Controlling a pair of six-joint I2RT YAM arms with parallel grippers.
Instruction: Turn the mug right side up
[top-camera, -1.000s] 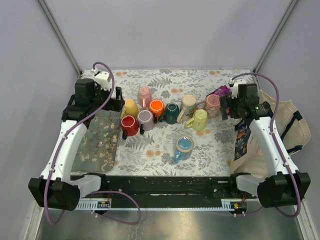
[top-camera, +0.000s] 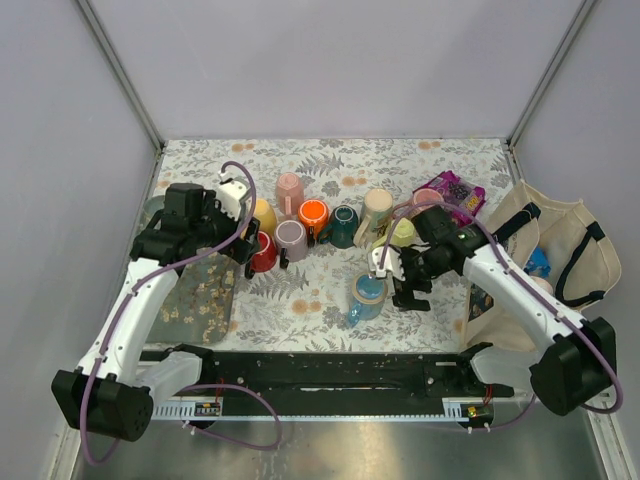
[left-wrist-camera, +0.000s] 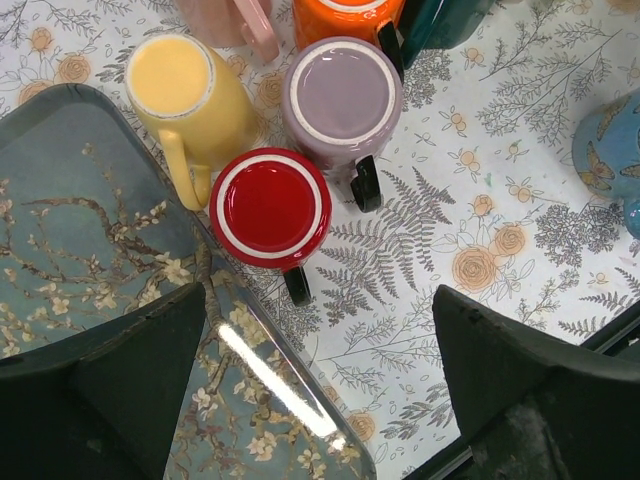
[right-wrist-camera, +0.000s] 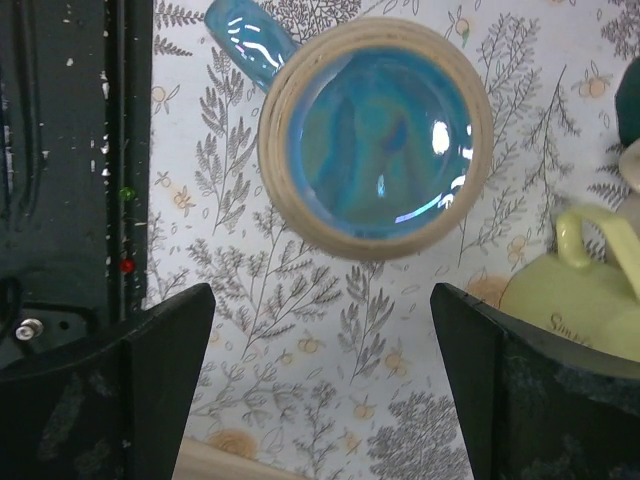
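Observation:
A blue mug (top-camera: 367, 298) with a cream rim stands near the table's front middle, its handle toward the front; in the right wrist view its glossy circular face (right-wrist-camera: 378, 140) points up. My right gripper (top-camera: 410, 295) is open just right of it, nothing between its fingers. My left gripper (top-camera: 236, 244) is open over the tray edge by the red mug (left-wrist-camera: 271, 208) and lilac mug (left-wrist-camera: 342, 95), holding nothing. Yellow, orange, pink, teal, cream and green mugs cluster behind.
A floral tray (top-camera: 195, 310) lies at the left. A cloth bag (top-camera: 570, 250) and purple packet (top-camera: 455, 195) are at the right. The table's front middle is clear around the blue mug.
My right gripper has come from the back right down and leftward to beside the blue mug. The left gripper has moved slightly forward and right. The mugs stay in place.

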